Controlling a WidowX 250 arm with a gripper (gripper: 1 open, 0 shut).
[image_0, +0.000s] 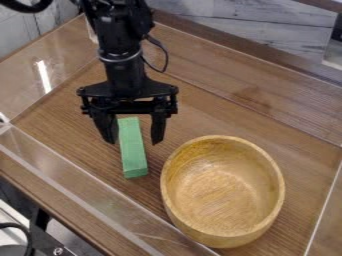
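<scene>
A green rectangular block lies on the wooden surface left of a large yellow bowl. My black gripper is open above the block's far end, a finger on either side of it, with nothing held.
The wooden tabletop is clear to the right and behind the bowl. A pale marbled wall runs along the back. A dark cable sits at the lower left corner, beyond the table's front edge.
</scene>
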